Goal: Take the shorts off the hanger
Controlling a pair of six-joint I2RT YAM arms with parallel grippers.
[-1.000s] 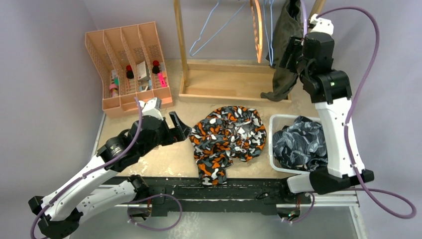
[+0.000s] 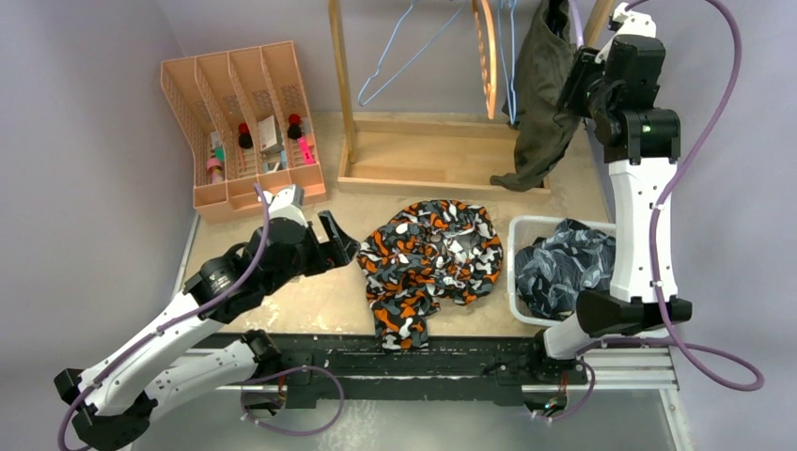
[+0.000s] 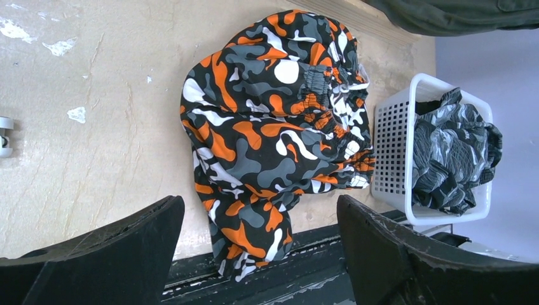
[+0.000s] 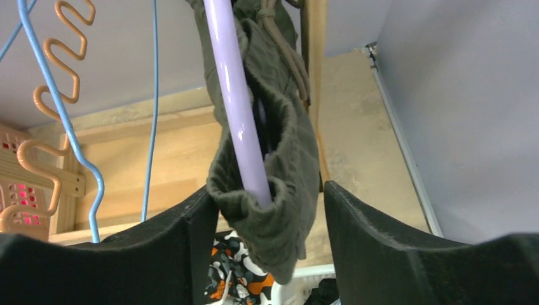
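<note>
A dark olive-green garment with a drawstring, apparently the shorts (image 2: pixel 543 89), hangs on the rack at the upper right. In the right wrist view a lilac hanger (image 4: pixel 236 108) runs down into the waistband of the shorts (image 4: pixel 295 165). My right gripper is open around the waistband's near end; its left finger (image 4: pixel 202 222) is close against the cloth, while a gap shows at the right finger (image 4: pixel 346 219). Whether the left one touches cannot be told. My left gripper (image 2: pixel 340 240) stands open and empty beside an orange, black and grey camouflage garment (image 2: pixel 442 249) on the table.
Blue hangers (image 2: pixel 513 66) and an orange hanger (image 2: pixel 487 56) hang left of the shorts. Below the rack (image 2: pixel 442 184), a white basket (image 2: pixel 518 272) holds dark patterned cloth. An orange divided organiser (image 2: pixel 226 195) stands at the back left. Bare table lies left of the camouflage garment.
My right gripper has shifted right. The lilac hanger's end swayed, and the orange hanger stayed still. The left arm has barely moved.
</note>
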